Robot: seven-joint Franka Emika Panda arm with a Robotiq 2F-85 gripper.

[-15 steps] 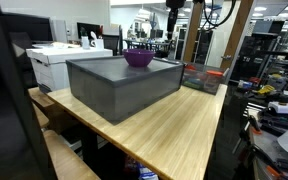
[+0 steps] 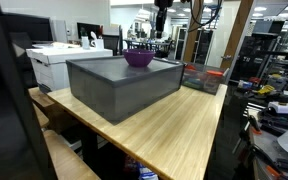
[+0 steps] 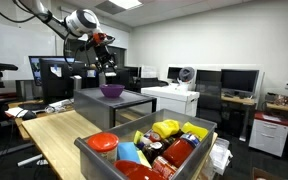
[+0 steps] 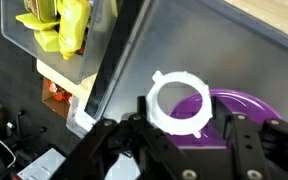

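Observation:
My gripper is shut on a white ring-shaped object [image 4: 184, 126], open through its middle. The ring is held across its width, one finger at either side. In the wrist view a purple bowl [image 4: 229, 101] lies below and partly behind it, its near side hidden by the gripper. The same purple bowl [image 2: 139, 58] rests on top of a long grey box in exterior view 1. From exterior view 2, the gripper hangs well above the bowl [image 3: 112, 91]; the ring is too small to make out clearly there.
The grey box [image 2: 119, 93] stands on a wooden table [image 2: 169, 135] whose front is clear. A grey bin [image 3: 104, 165] full of colourful packages and containers sits nearby. Monitors and desks fill the background.
In exterior view 1 the gripper has shifted a little to the left, towards the bowl, and stays high. Bowl and box have not moved.

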